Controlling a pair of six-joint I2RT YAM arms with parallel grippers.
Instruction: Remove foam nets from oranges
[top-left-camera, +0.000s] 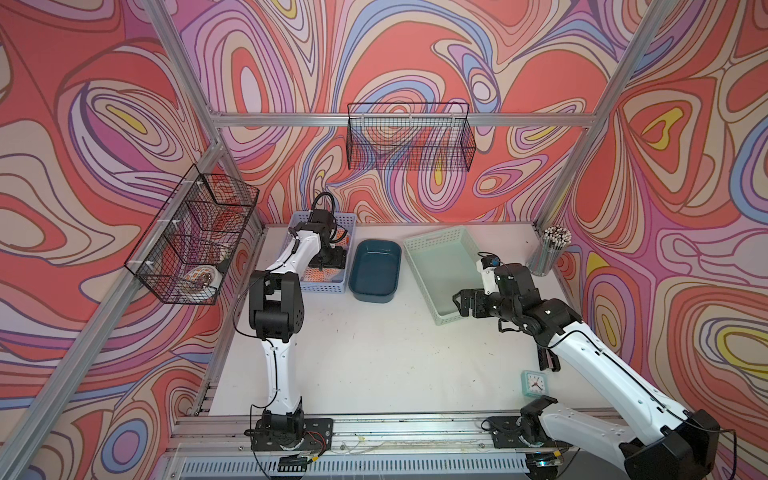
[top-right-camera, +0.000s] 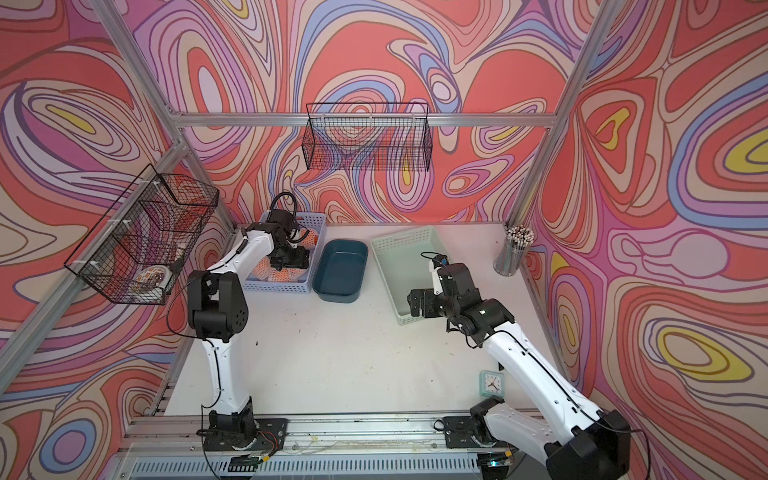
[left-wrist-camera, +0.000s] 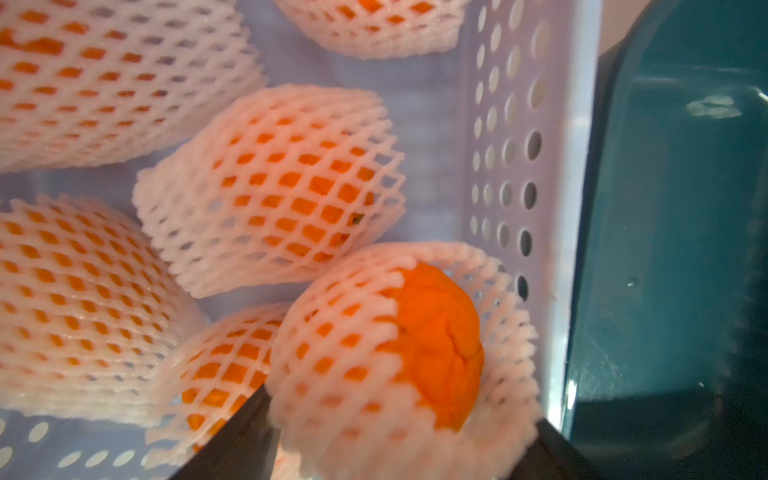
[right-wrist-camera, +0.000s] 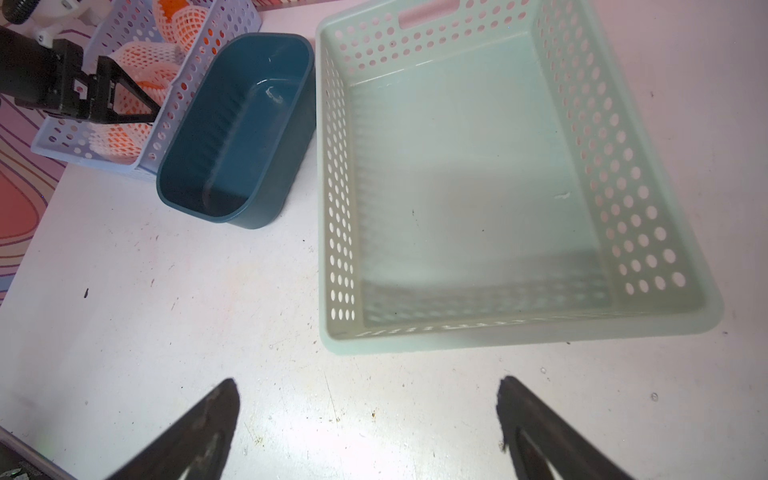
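Several oranges in white foam nets lie in the lavender basket (left-wrist-camera: 520, 184). Closest in the left wrist view is one netted orange (left-wrist-camera: 440, 344), its bare peel showing through the net's open end. My left gripper is down in the basket, part open, with a finger on either side of this orange; whether both fingers touch the net is hidden. Another netted orange (left-wrist-camera: 296, 192) rests just beyond it. Over the front edge of the pale green basket (right-wrist-camera: 480, 336), which is empty, my right gripper stands open with nothing between its fingers.
A dark teal bin (right-wrist-camera: 240, 128), empty apart from a small pale mark or scrap, stands right beside the lavender basket. A clock (top-left-camera: 534, 383) and a holder of sticks (top-left-camera: 549, 249) are at the right. The table's front middle (top-left-camera: 384, 360) is clear.
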